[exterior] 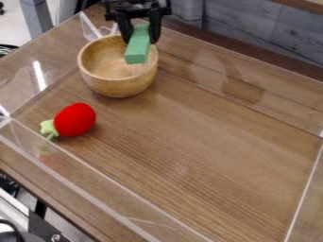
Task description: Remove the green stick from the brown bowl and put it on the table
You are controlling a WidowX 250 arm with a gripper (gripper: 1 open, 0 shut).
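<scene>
The green stick (138, 44) hangs upright over the right part of the brown bowl (106, 83), in the upper left of the camera view. My black gripper (142, 22) is shut on the stick's upper end, and most of the stick's length shows below the fingers. From this angle the stick overlaps the bowl's back rim, with its lower tip seen against the inside of the bowl. The visible inside of the bowl looks empty.
A red vegetable or fruit with a green stem (74, 121) lies in front of the bowl, toward the left edge. The wooden table (214, 142) is clear across the middle and right. A dark grey wall (252, 33) borders the back.
</scene>
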